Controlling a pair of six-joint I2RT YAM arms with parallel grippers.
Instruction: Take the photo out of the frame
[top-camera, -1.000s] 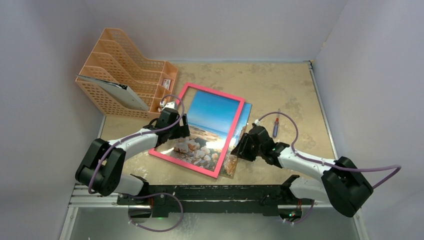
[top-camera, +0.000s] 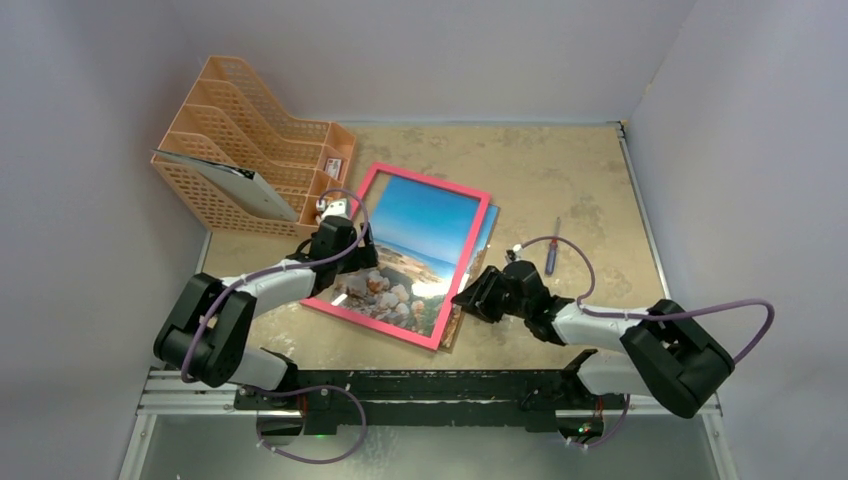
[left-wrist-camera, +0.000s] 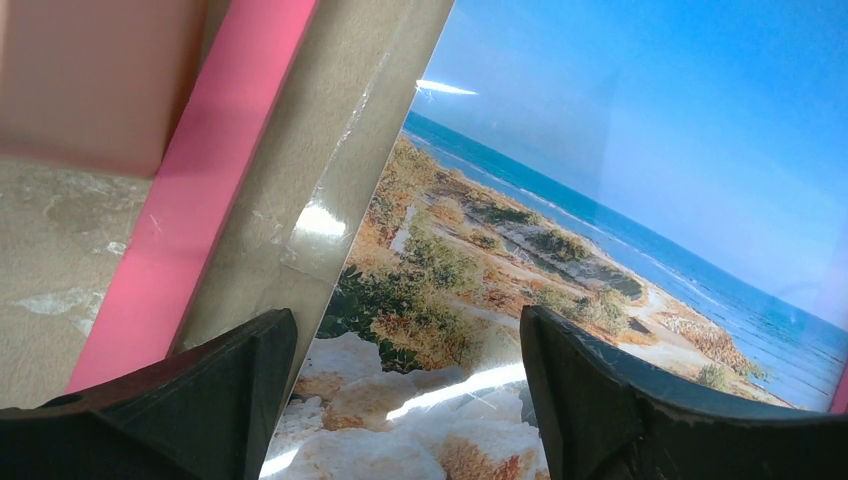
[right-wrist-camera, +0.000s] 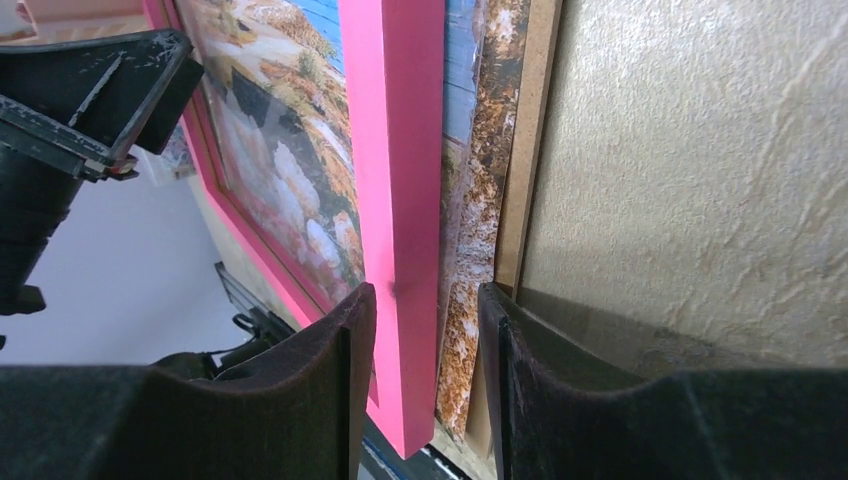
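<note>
The pink frame (top-camera: 463, 262) lies on the table over the seascape photo (top-camera: 420, 225); a strip of photo and clear sheet sticks out past its right side. In the left wrist view the frame (left-wrist-camera: 215, 170) runs left of the photo (left-wrist-camera: 640, 160). My left gripper hovers open over the photo’s left edge, nothing between its fingers. My right gripper is at the frame’s right bar (right-wrist-camera: 398, 200), fingers apart around that bar and the protruding photo edge (right-wrist-camera: 476, 200); whether it touches them is unclear.
An orange file organiser (top-camera: 250, 140) holding a folder stands at the back left. A screwdriver (top-camera: 552, 255) lies to the right. The table’s back right is clear.
My right gripper has moved slightly left toward the frame’s right bar, and the strip of photo sticking out there looks narrower. The left gripper is nearly unmoved.
</note>
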